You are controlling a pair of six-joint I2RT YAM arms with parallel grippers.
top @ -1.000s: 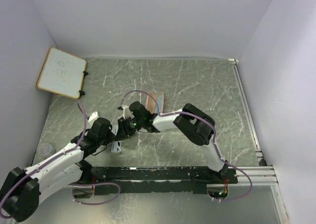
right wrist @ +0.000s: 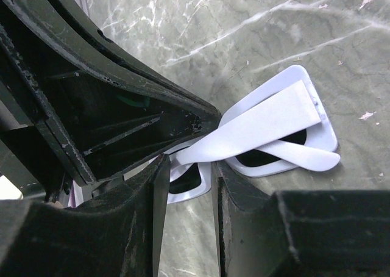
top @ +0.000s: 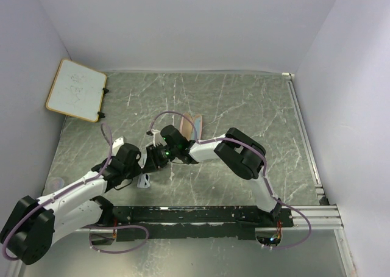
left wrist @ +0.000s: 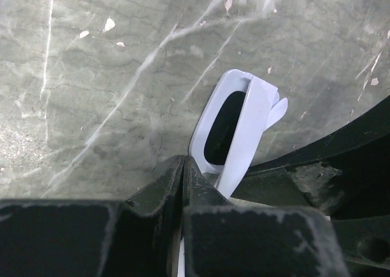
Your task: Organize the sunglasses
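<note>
White-framed sunglasses with dark lenses lie on the marbled table, partly covered by both grippers. In the right wrist view, a white temple arm of the sunglasses slants across the frame, and another sticks out to the right. My right gripper is open over them, its fingers apart on either side of part of the frame. From the left, my left gripper reaches the sunglasses; its fingertips look close together, and any gap between them is unclear. Its dark finger hides part of one lens.
A whiteboard lies at the back left. Beyond the right arm is a tan and blue item, partly covered. A clear round object sits at the left edge. The table's right side is otherwise free.
My left arm has shifted slightly, its elbow and cable moving a little toward the right and back. The right arm and the sunglasses look the same.
</note>
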